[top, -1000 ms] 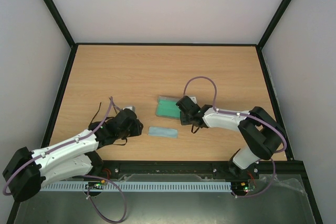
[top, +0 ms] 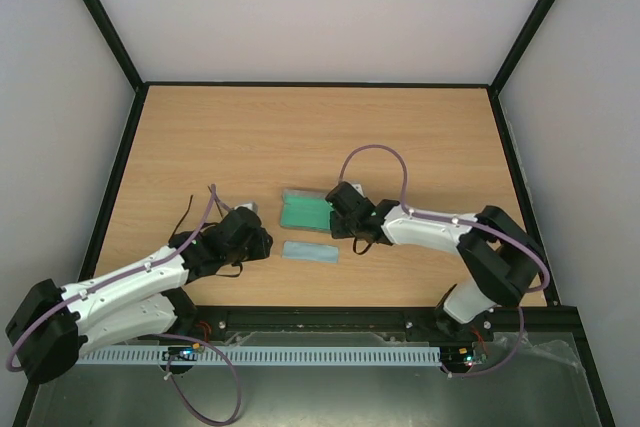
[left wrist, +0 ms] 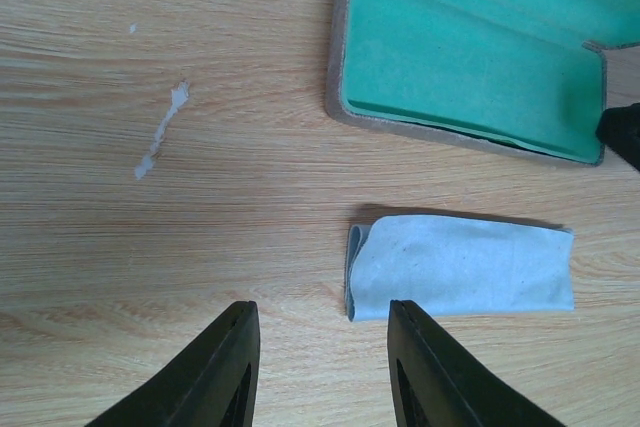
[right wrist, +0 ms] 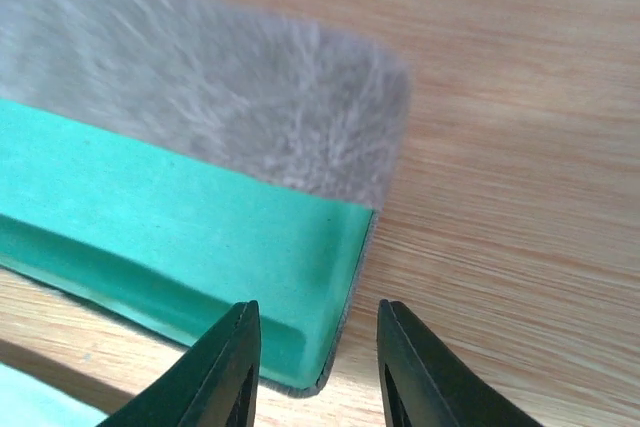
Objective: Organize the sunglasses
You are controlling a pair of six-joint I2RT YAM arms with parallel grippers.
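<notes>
An open sunglasses case [top: 302, 211] lies near the table's middle, teal inside with grey felt outside, seen also as a teal tray [left wrist: 470, 57] in the left wrist view. My right gripper is at the case's right end, part open, fingers either side of its edge; whether it touches is unclear. A folded light blue cloth [left wrist: 460, 265] lies in front of the case. My left gripper stands open to the left of the cloth, nothing between its fingers. I see no sunglasses.
The wooden table [top: 320, 127] is clear at the back and sides. A small white mark [left wrist: 160, 127] shows on the surface. Dark frame edges and walls border the table.
The case and my right gripper have moved left along the table, toward the left arm. The left arm and cloth stay put.
</notes>
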